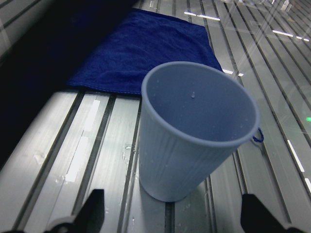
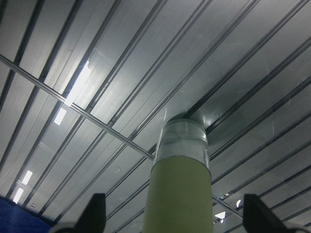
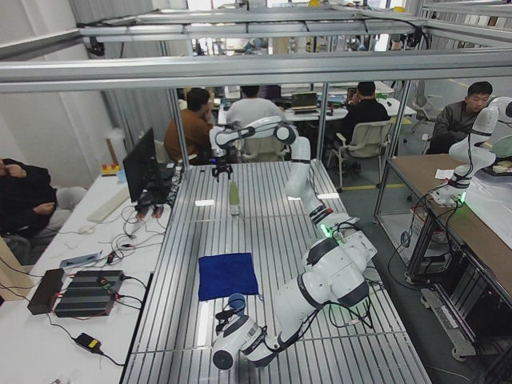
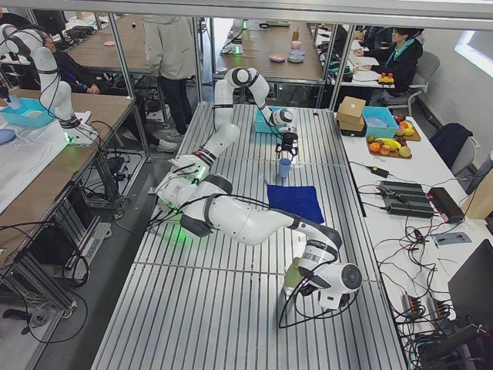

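A blue cup (image 1: 184,160) stands upright on the slatted table (image 3: 176,320), in front of a dark blue cloth (image 3: 228,276). My left gripper is low at the cup, open, its fingertips either side of the cup's base in the left wrist view. A green bottle (image 2: 177,194) with a clear lower part (image 3: 234,196) stands toward the other end of the table. My right gripper hangs over it, open, with the bottle between its fingertips in the right wrist view; whether they touch it is not clear.
A teal bin (image 4: 266,123) sits at the table's end beyond the left gripper. A side table (image 4: 416,177) with electronics, cables and fruit trays runs alongside. Much of the slatted surface around the cloth is clear.
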